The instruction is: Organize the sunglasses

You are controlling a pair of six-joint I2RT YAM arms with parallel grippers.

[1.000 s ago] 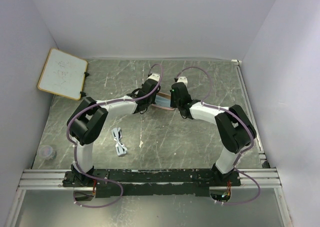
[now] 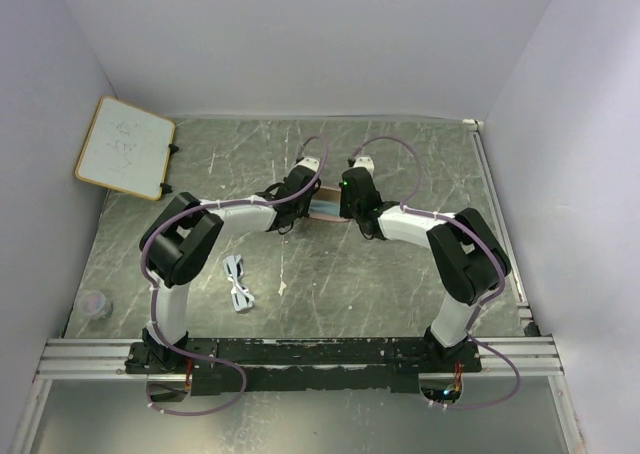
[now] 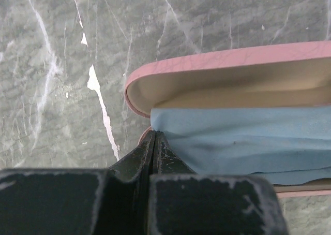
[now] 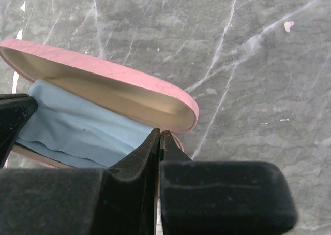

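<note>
A pink-rimmed glasses case [image 3: 232, 59] with a beige inside lies open on the table between my two grippers. Pale blue cloth [image 3: 238, 136] spreads across it and hides most of the inside. No sunglasses can be made out. In the left wrist view my left gripper is shut at the cloth's left corner, the cloth running into its fingertips. At the opposite end of the case, my right gripper is shut with its tips touching the cloth's right corner; nothing clearly shows between them. From above, both arms partly cover the case [image 2: 326, 218].
A pale grey-and-white object [image 2: 238, 282] lies on the table's left front. Farther left sits a small clear round container [image 2: 94, 305], and a whiteboard [image 2: 126, 146] leans at the back left. The marble tabletop [image 2: 340, 284] in front of the case is clear.
My left gripper has shifted slightly toward the front, and the left end of the case has come forward with it, so the case lies straighter. The right arm has barely moved.
</note>
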